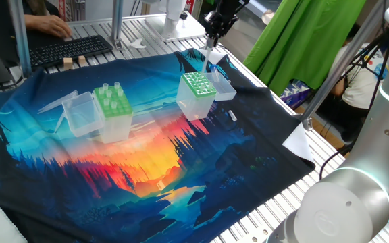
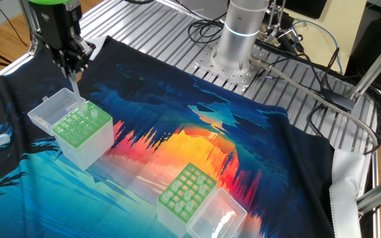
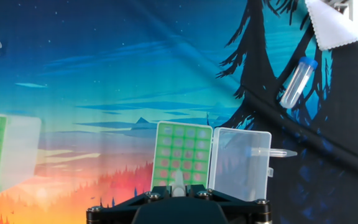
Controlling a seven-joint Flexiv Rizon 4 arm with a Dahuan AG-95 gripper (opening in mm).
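Observation:
My gripper is shut on a clear pipette tip, which points down over the far tip box. In the wrist view the tip stands out from between my fingers, above the near part of that box's green grid. Its lower end looks close to the grid in exterior view 2; whether it touches cannot be told. This grid has mostly empty holes in exterior view 1. A second tip box stands apart from it, several tips sticking up from its green top.
Clear open lids lie beside both boxes. One loose tip is by the far box's lid, and a blue-capped tube lies farther off. The patterned cloth is slightly wrinkled; bare cloth separates the boxes.

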